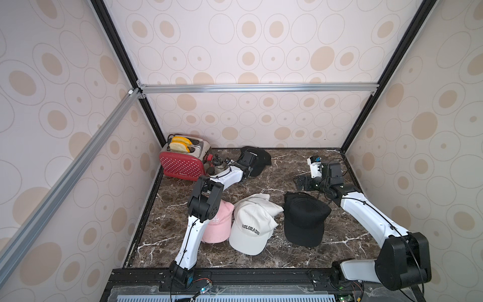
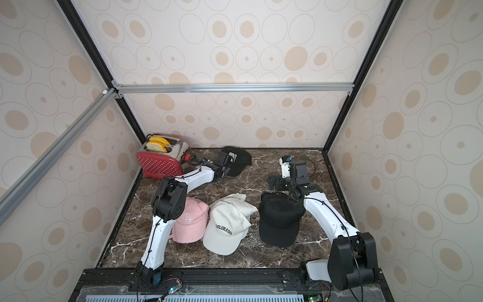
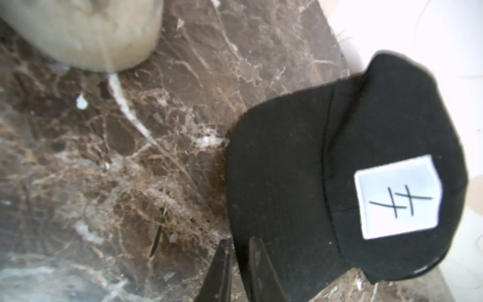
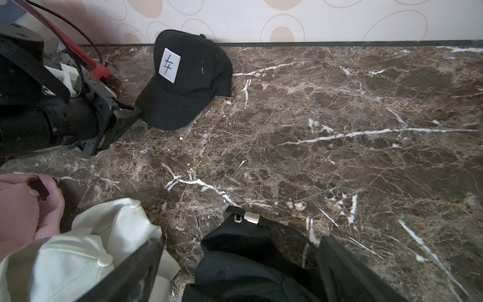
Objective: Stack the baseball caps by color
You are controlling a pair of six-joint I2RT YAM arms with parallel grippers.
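At the back of the table lies a black cap with a white patch (image 3: 397, 196), its brim toward my left gripper. That gripper's fingers (image 3: 213, 276) stand slightly apart, with the edge of the brim showing in the narrow gap between them. A pink cap (image 1: 217, 224), white COLORADO headwear (image 1: 251, 226) and another black cap (image 1: 305, 221) lie in a row along the front. My right gripper is open above the back of the front black cap, its strap and buckle (image 4: 251, 217) below, nothing held.
A red toaster with yellow toast slices in its top stands at the back left, close to the left arm. The marble tabletop (image 1: 289, 168) is clear between the back cap and the right arm.
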